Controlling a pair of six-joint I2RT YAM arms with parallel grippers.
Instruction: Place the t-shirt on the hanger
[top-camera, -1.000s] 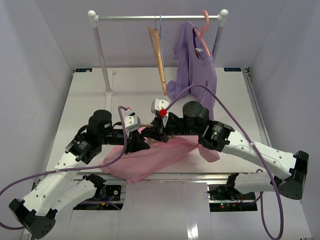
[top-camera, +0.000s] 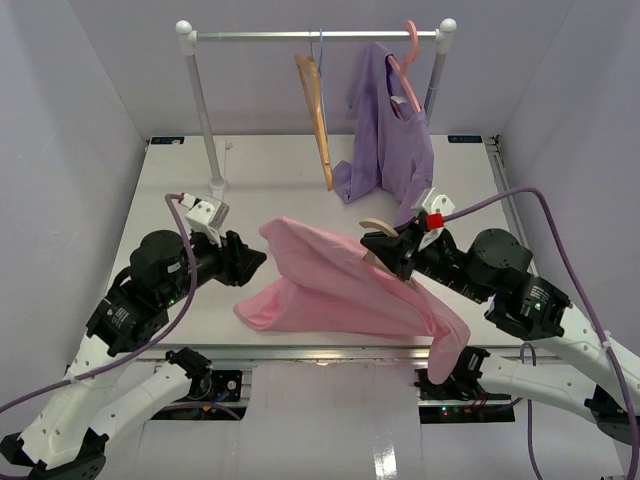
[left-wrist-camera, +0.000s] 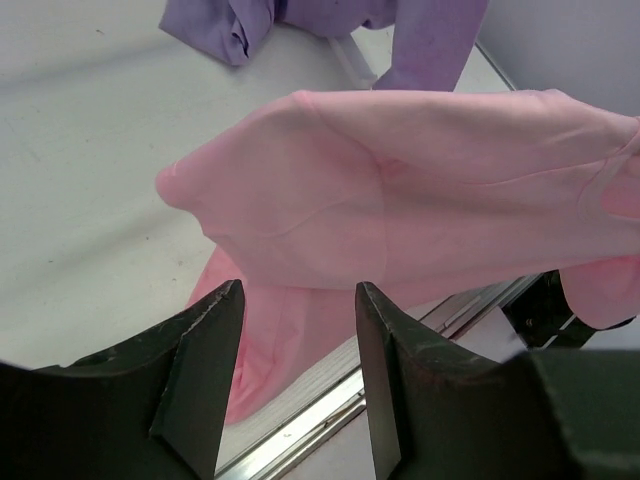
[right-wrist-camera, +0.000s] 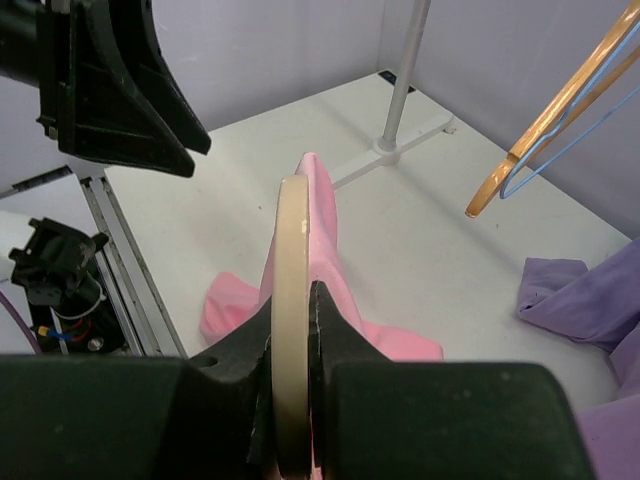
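A pink t shirt (top-camera: 340, 290) (left-wrist-camera: 400, 190) drapes from my right gripper across the front of the table, its lower part hanging over the front edge. My right gripper (top-camera: 385, 250) is shut on a pale wooden hanger (right-wrist-camera: 292, 300), with the pink cloth running behind and below it. My left gripper (top-camera: 245, 262) stands open to the left of the shirt, apart from it, with pink cloth visible beyond its fingers in the left wrist view.
A white rail (top-camera: 260, 36) carries wooden and blue hangers (top-camera: 315, 110) and a purple shirt (top-camera: 395, 150) on a pink hanger. Bare table (top-camera: 180, 170) shows at the back left. Side walls bound the space.
My right gripper has moved rightward with the hanger and pink shirt, dragging the cloth along. My left gripper has moved back leftward, away from the shirt.
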